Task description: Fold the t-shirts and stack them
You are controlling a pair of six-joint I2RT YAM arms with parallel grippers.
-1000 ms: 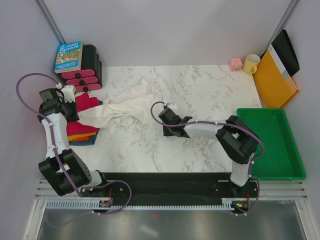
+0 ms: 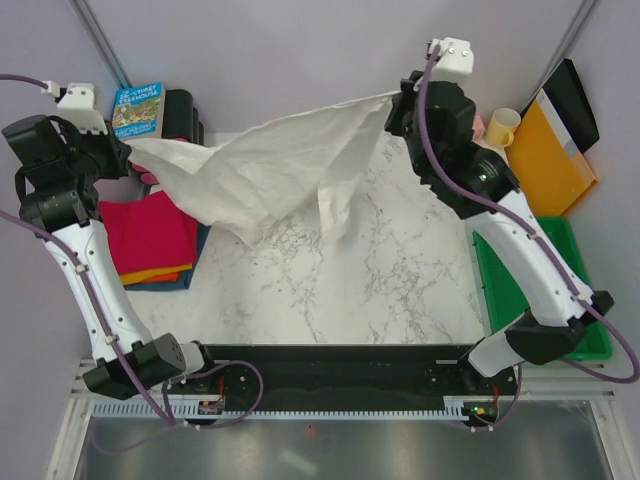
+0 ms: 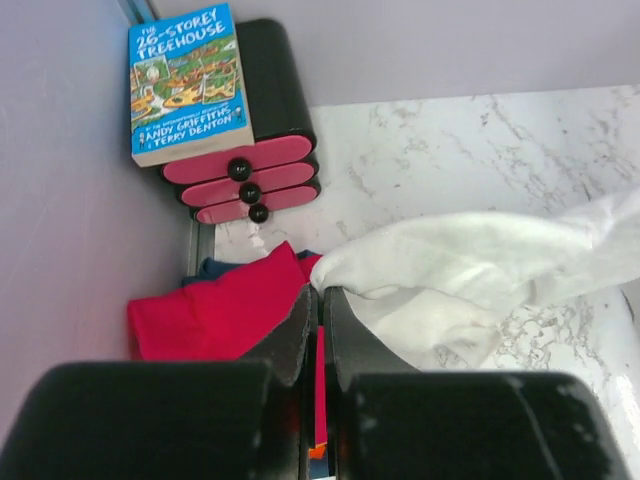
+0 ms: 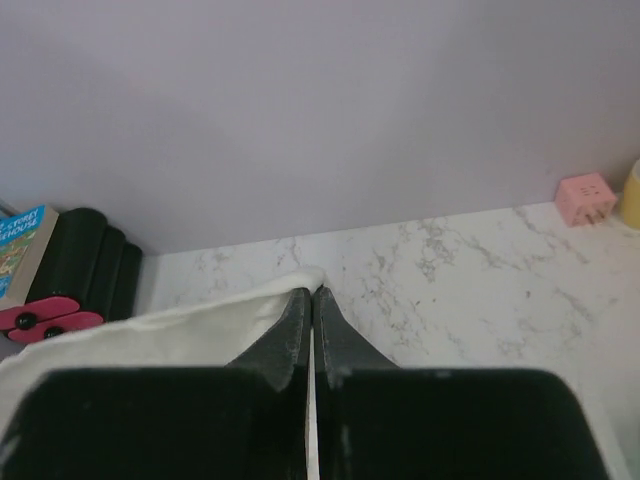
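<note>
A white t-shirt (image 2: 270,165) hangs stretched between my two grippers, lifted above the table, its lower edge drooping in the middle. My left gripper is shut on one corner of it, at the left over the folded pile. At the upper right, my right gripper is shut on the other end, and the cloth runs off leftward from its fingertips. Beneath the left arm lies a stack of folded shirts, a red one (image 2: 150,235) on top with orange, yellow and blue edges below.
A book (image 2: 138,110) rests on a black and pink drawer box (image 3: 265,180) at back left. On the right are a green tray (image 2: 500,290), a yellow mug (image 2: 503,127), a pink block (image 4: 585,199) and an orange folder (image 2: 548,155). The front middle of the marble table is clear.
The right gripper now holds the shirt's edge. Both arms rose and moved toward the back, the right one also outward, raising the white shirt off the table and pulling it wide.
</note>
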